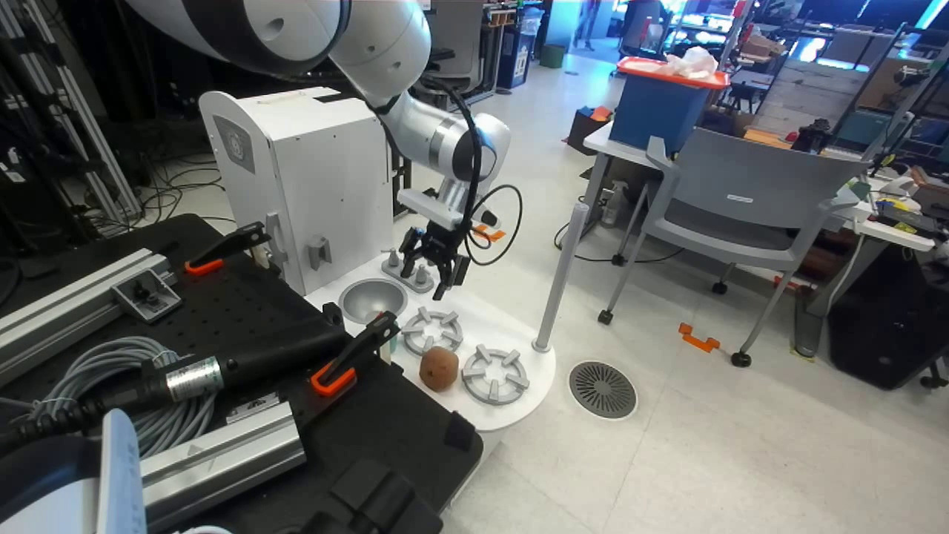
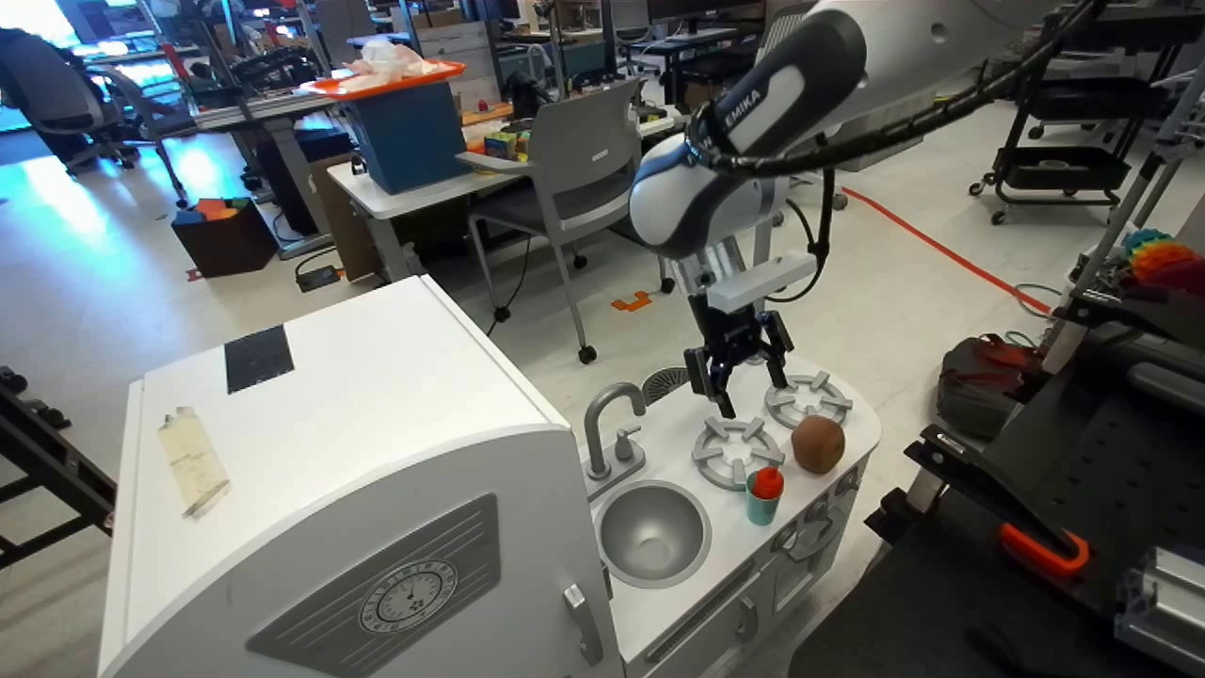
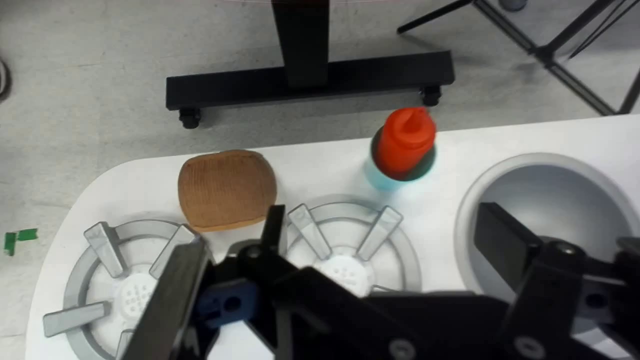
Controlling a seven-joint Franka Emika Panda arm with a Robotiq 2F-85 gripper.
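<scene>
With its fingers wide apart and nothing between them, my gripper hangs open above the white toy-kitchen counter. A brown rounded object rests on the counter by the two grey burners; in exterior view 2 the same brown object lies close to the counter's front edge. Near the sink stands a teal cup with a red-capped bottle top inside it. My fingers cover part of the nearer burner and of the grey sink bowl in the wrist view.
A grey faucet rises behind the sink, and a tall white cabinet borders that end. The farther burner is empty. A grey post stands at the counter's back edge. Black clamps sit on the dark table.
</scene>
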